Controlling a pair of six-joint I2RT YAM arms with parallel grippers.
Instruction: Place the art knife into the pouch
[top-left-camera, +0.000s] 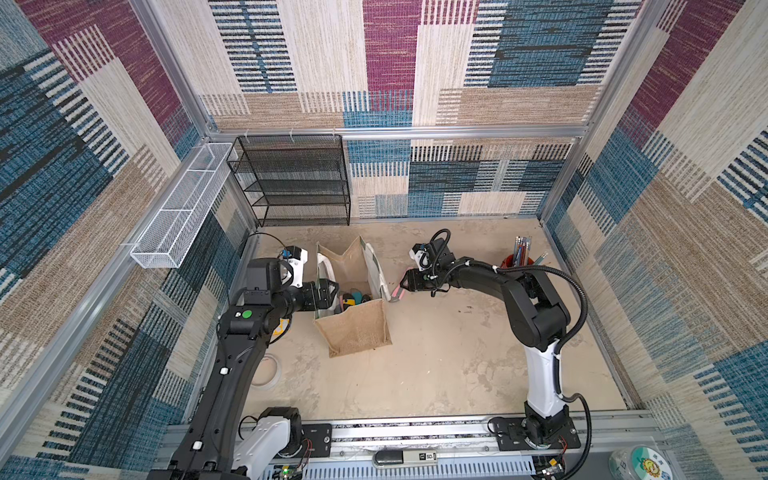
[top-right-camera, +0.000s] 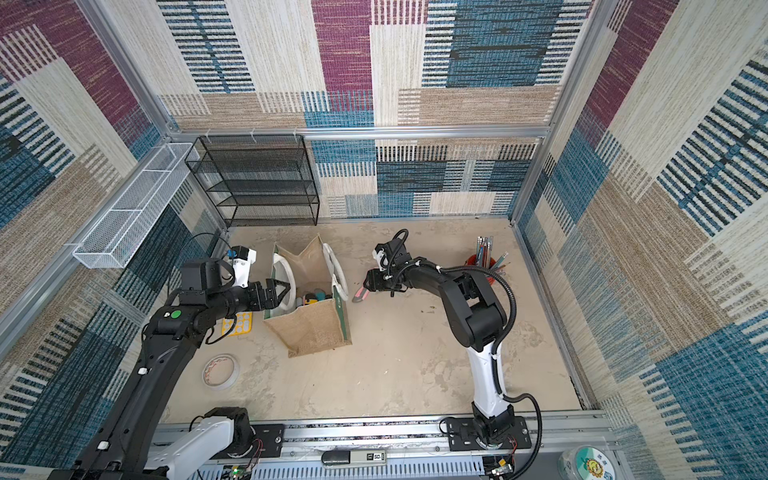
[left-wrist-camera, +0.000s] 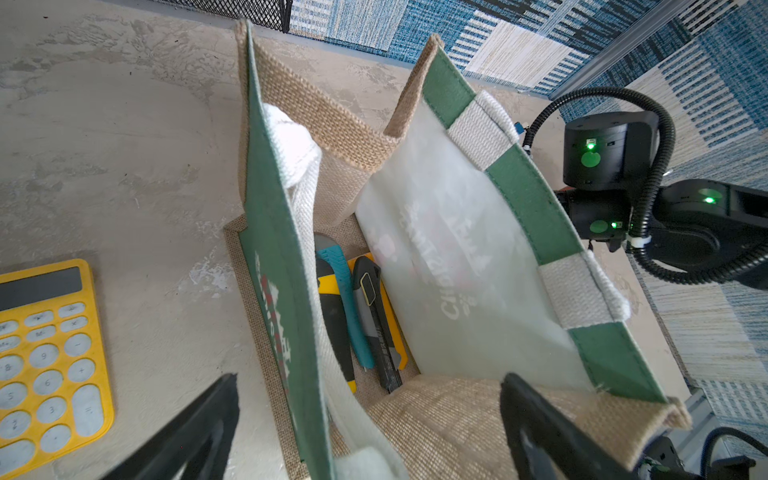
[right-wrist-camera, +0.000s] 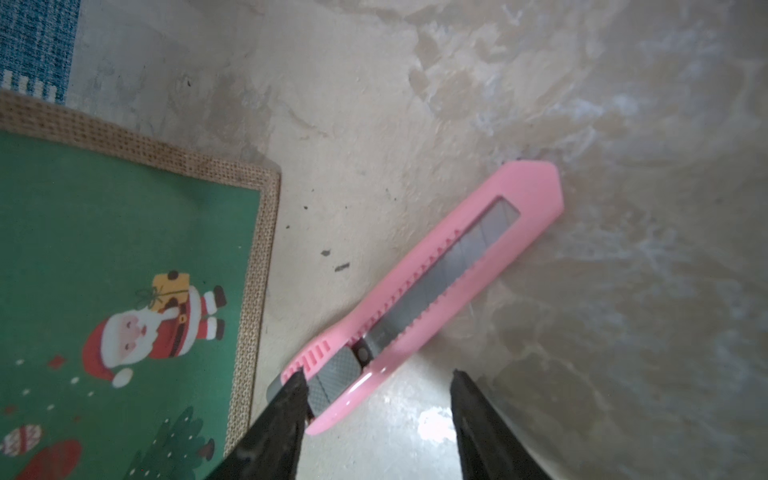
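A pink art knife (right-wrist-camera: 424, 296) lies flat on the table, slanted, just right of the pouch. My right gripper is open over its grey end, with one finger (right-wrist-camera: 276, 424) overlapping that end in the right wrist view; nothing is held. In the top left view that arm partly covers the knife (top-left-camera: 396, 293). The pouch (top-right-camera: 316, 332), a burlap bag with green sides and white handles, stands upright and open at the top. My left gripper is open at the pouch's left wall, its fingers spread to either side of that wall in its wrist view.
Inside the pouch lie a dark cutter (left-wrist-camera: 376, 320), a teal item (left-wrist-camera: 348, 304) and other tools. Left of it are a yellow calculator (left-wrist-camera: 52, 360) and a tape roll (top-right-camera: 220, 371). A red pen cup (top-right-camera: 480, 260) stands far right. The front middle table is bare.
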